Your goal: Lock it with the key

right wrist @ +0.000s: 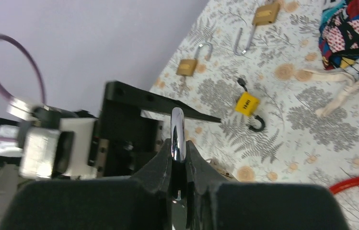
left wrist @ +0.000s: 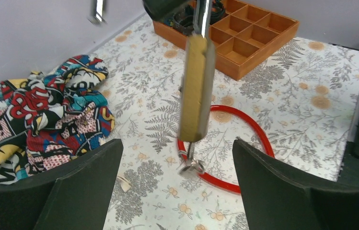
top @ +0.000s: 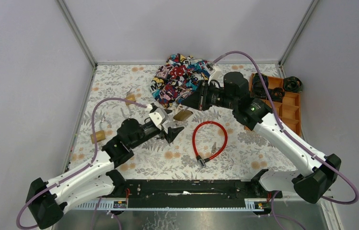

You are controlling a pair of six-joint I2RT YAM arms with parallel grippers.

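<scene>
A brass padlock (left wrist: 196,91) hangs in the air, and my right gripper (top: 185,101) is shut on its silver shackle (right wrist: 178,134). In the left wrist view one shackle leg enters the brass body, while the free end (left wrist: 98,12) stands apart from it. A small silver key (left wrist: 191,167) sticks out of the bottom of the padlock. My left gripper (top: 174,120) is open and faces the padlock, its dark fingers (left wrist: 79,177) standing to either side of the key with nothing gripped. In the right wrist view most of the padlock's body is hidden behind the right fingers.
Two brass padlocks (top: 130,98) (top: 98,136) and a yellow one (right wrist: 248,103) lie on the table's left part. A red cable lock (top: 224,139) lies near the middle. Behind are a patterned cloth bag (top: 177,76) and, at right, an orange divided box (top: 290,112).
</scene>
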